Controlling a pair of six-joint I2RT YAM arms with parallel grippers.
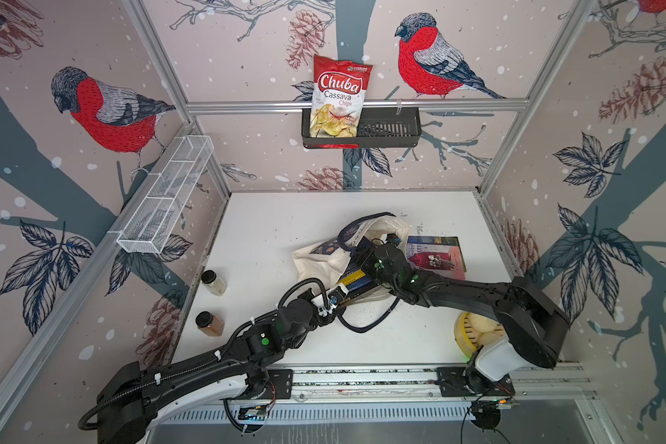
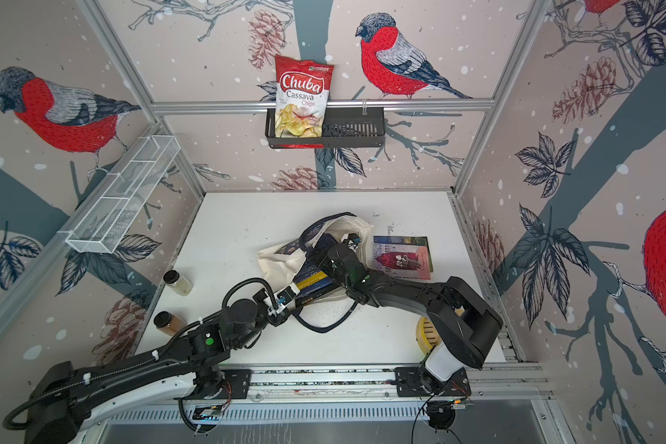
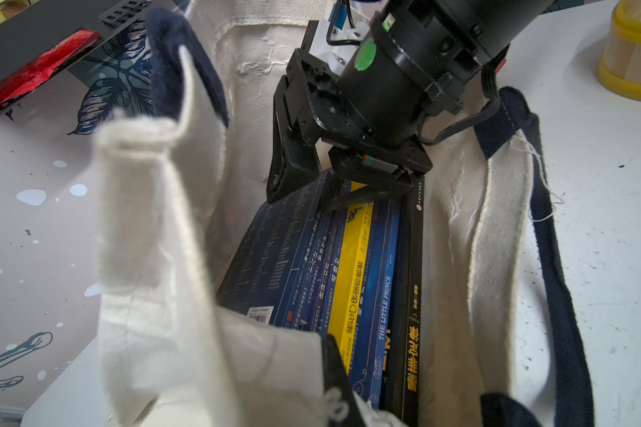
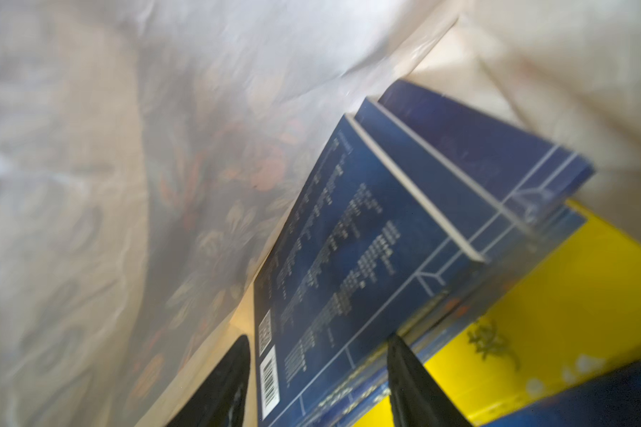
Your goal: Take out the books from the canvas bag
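Note:
Open at the top, the canvas bag [image 1: 314, 264] with navy handles holds several books side by side. In the left wrist view, dark blue books [image 3: 270, 249], a yellow spine [image 3: 352, 291] and a black spine [image 3: 411, 313] show. My left gripper [image 1: 339, 294] is shut on the bag's near left rim, its fingers partly covered by canvas. My right gripper reaches into the bag, fingers apart over the upper edges of the dark blue books, one finger [image 3: 290, 167] beyond the outer cover. Books lie on the table right of the bag, a pink-and-blue cover [image 1: 435, 255] uppermost.
Two small jars [image 1: 213, 282] stand at the table's left edge. A yellow round container [image 1: 467, 334] sits at the front right beneath my right arm. Bare table [image 1: 273, 214] lies behind the bag, and a chip bag [image 1: 340, 96] is on the back shelf.

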